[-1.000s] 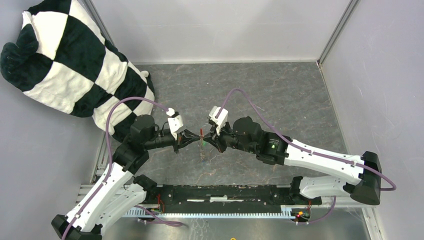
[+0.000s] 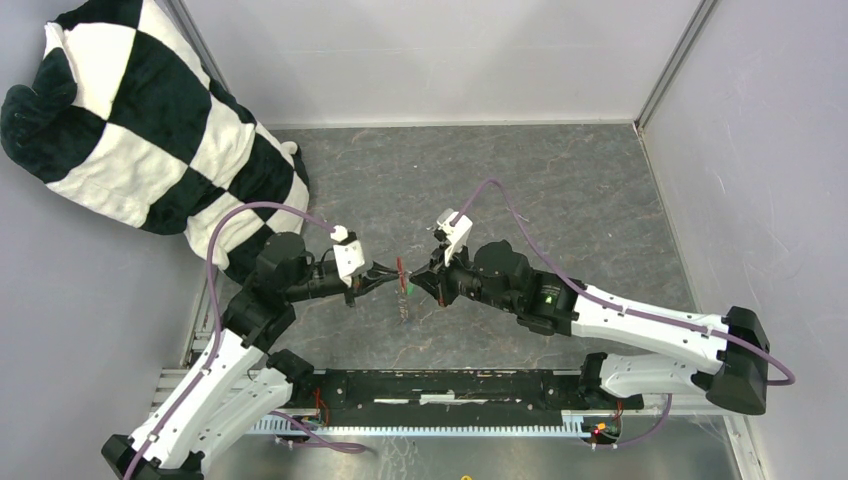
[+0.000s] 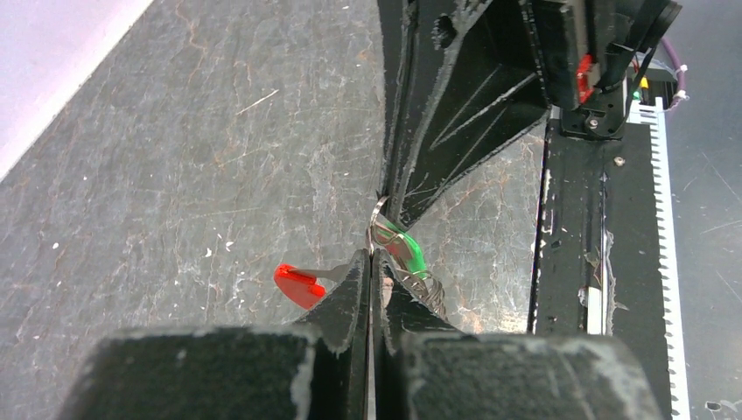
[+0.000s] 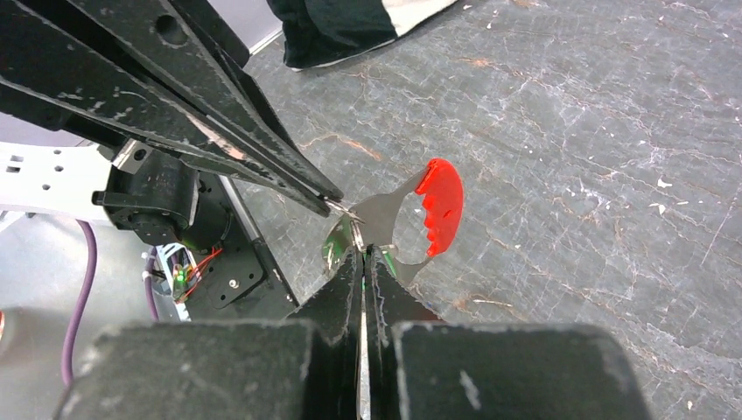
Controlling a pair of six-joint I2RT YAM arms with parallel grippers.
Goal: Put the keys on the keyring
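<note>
A thin silver keyring (image 3: 377, 219) spans the small gap between my two grippers. My left gripper is shut, with the ring's wire at its fingertips. My right gripper faces it, also shut, with a bit of the ring (image 4: 356, 234) rising from its tips. By the ring hangs a flat metal piece with a red toothed edge (image 4: 444, 206). A green piece (image 3: 411, 251) and a bundle of metal links (image 3: 431, 293) hang there too. Which pieces are threaded on the ring, I cannot tell.
The grey floor (image 2: 520, 210) around the grippers is clear. A checkered black-and-white cushion (image 2: 160, 120) fills the back left. At the front runs a black rail (image 2: 450, 385) with a white toothed strip (image 2: 430, 424).
Both grippers stay close together, shut. The right wrist has shifted a little to the right, leaving a slightly wider gap; the hanging pieces have swayed.
</note>
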